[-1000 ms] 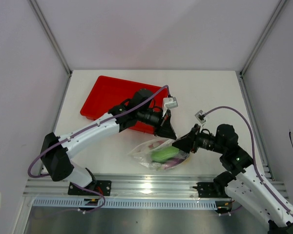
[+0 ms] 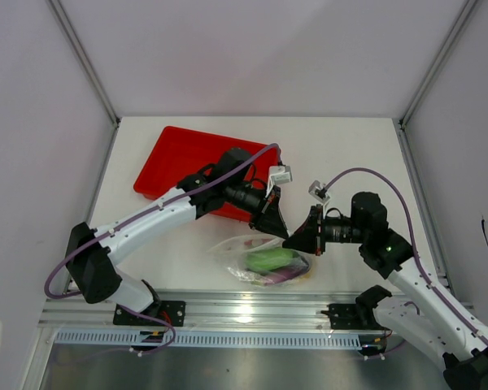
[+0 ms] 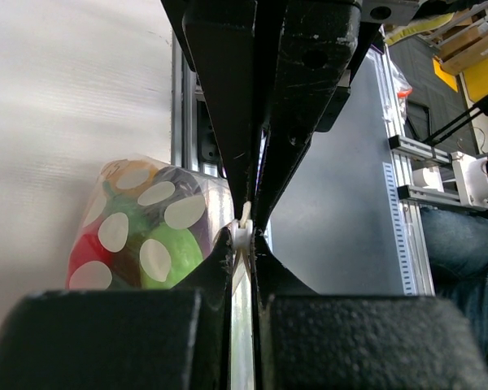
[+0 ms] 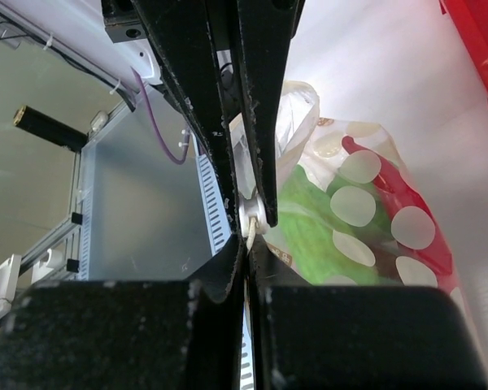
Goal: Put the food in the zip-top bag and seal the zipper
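Note:
A clear zip top bag with pale dots (image 2: 236, 248) lies at the front middle of the table. Inside it are a green food item (image 2: 270, 259) and a purple one (image 2: 285, 274); the right wrist view also shows a red food item (image 4: 390, 183). My left gripper is shut on a small white piece (image 3: 241, 236) at the bag's opening edge. Right against it, tip to tip, my right gripper is shut on the bag's thin edge. Both grippers stand over the bag's back right side and hide that part from above.
An empty-looking red bin (image 2: 191, 154) stands at the back left, partly behind the left arm. The table (image 2: 354, 146) is bare at the back right. A metal rail (image 2: 244, 301) runs along the front edge, close to the bag.
My right gripper has shifted slightly and its arm has swung up and turned. The left arm has hardly moved.

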